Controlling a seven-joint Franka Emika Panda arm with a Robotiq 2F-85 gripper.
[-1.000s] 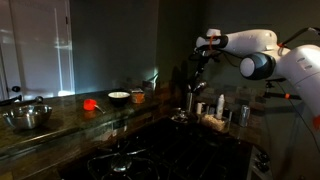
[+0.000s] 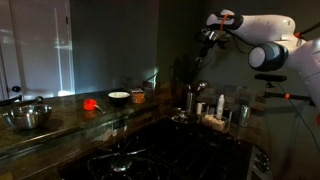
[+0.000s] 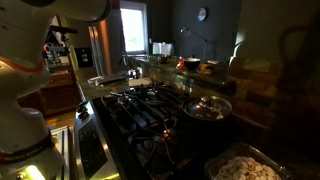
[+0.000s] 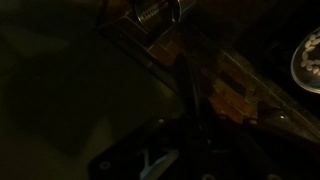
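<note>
High at the upper right of exterior view 1, my gripper (image 2: 204, 46) hangs in front of the dark wall, well above the stove. In the dark wrist view a slender dark object (image 4: 187, 80) reaches up from between the fingers, and my gripper looks shut on it; what it is cannot be made out. A pan (image 3: 208, 108) rests on the stove (image 3: 150, 125) in exterior view 2. Beside the stove, a tray of pale pieces (image 3: 245, 170) sits at the lower right; a round dish of similar pieces (image 4: 312, 62) shows at the wrist view's right edge.
A metal bowl (image 2: 28, 116), a red cup (image 2: 90, 104) and a pale-topped bowl (image 2: 119, 96) stand on the left ledge. A white bottle (image 2: 220, 106) and a utensil holder (image 2: 190, 103) are at the stove's back. A spoon-like utensil (image 2: 122, 160) lies on the stove.
My arm and gripper have risen steadily in exterior view 1. The things on the ledge and stove have not moved.
</note>
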